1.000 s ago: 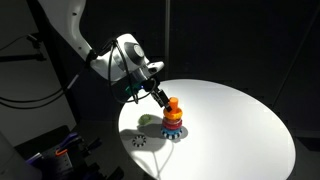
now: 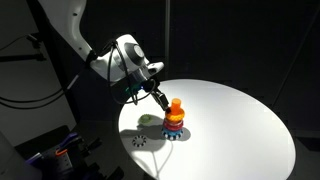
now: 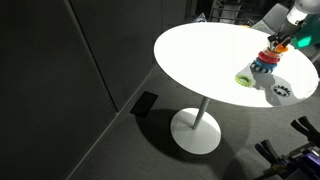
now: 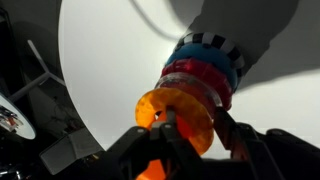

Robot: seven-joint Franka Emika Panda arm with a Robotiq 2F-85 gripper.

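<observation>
A stack of coloured rings stands on the white table, with an orange upper part [image 2: 176, 107], red ring [image 2: 173, 126] and blue base [image 2: 172, 135]. In the wrist view the orange ring [image 4: 190, 100] is nearest, above a red ring [image 4: 208, 75] and the blue base [image 4: 222, 52]. The dark fingers of my gripper come in over the orange ring, apart, with part of its rim showing between them. Shadow hides whether they press on it. More orange [image 4: 150, 170] shows below the fingers.
A green ring [image 2: 145, 119] and a dark-and-white toothed ring [image 2: 139, 141] lie flat on the table [image 2: 230, 120] beside the stack. The table's right side is clear.
The orange top has shifted slightly right and down and leans a little in exterior view 1. The arm has barely moved; the lower rings stay in place.
</observation>
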